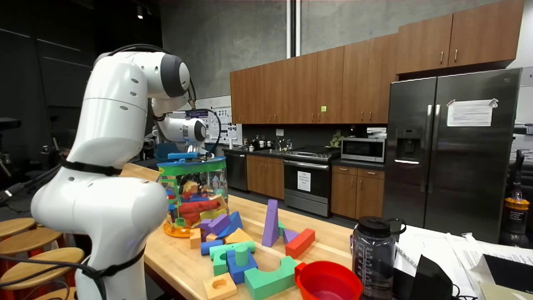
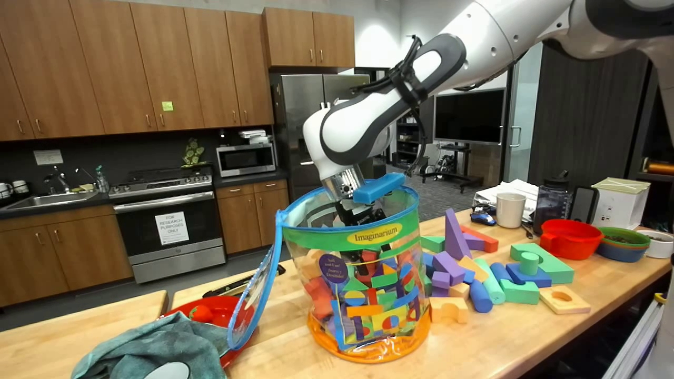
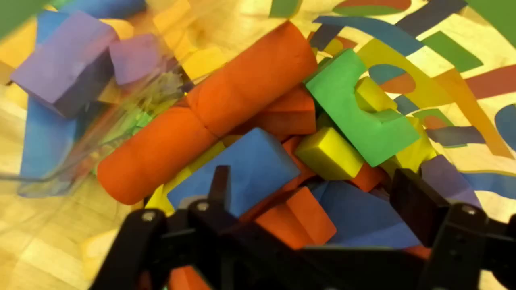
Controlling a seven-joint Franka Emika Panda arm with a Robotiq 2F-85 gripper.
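My gripper is open inside the clear block bag (image 2: 382, 236), its fingers spread above the heaped blocks. Between and just beyond the fingers lie a blue block (image 3: 242, 169), an orange-red block (image 3: 297, 220), a yellow block (image 3: 331, 154) and a blue piece (image 3: 363, 212). A long red cylinder (image 3: 208, 116) rests across the heap, with a green arch block (image 3: 363, 106) to its right in the wrist view. In exterior view 2 the gripper (image 2: 366, 249) reaches down through the bag's open top, partly hidden by the printed wall.
Loose blocks, among them a tall purple wedge (image 1: 270, 223) and a green arch (image 1: 272, 278), lie beside the bag. A red cup (image 1: 330, 281) and a dark bottle (image 1: 373, 257) stand farther along. The bag's lid (image 2: 256, 297) hangs open near a teal cloth (image 2: 151, 347).
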